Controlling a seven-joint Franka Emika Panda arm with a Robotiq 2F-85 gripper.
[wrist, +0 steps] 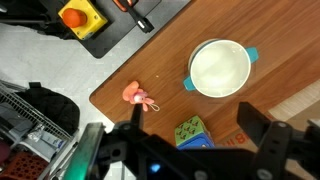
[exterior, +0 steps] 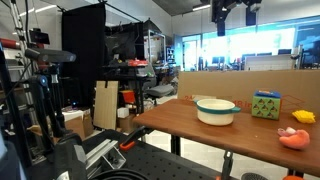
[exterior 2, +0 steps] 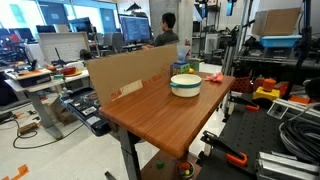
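Note:
A white pot [exterior: 216, 110] with a teal rim stands on the wooden table; its inside [wrist: 220, 68] looks empty from above. Right of it in exterior view 1 is a green and blue block [exterior: 265, 105], whose top [wrist: 190, 130] is partly covered by the arm in the wrist view. A pink toy [exterior: 295, 138] lies near the table's front edge and also shows in the wrist view [wrist: 137, 96]. High above the table, my gripper [exterior: 237, 22] hangs open with nothing between its fingers, clear of every object.
A yellow object [exterior: 303, 117] sits at the far right of the table. Cardboard panels [exterior 2: 125, 85] stand along one side. Bare wood [exterior 2: 165, 118] covers much of the table. A yellow box with a red button [wrist: 80, 17] lies off the table.

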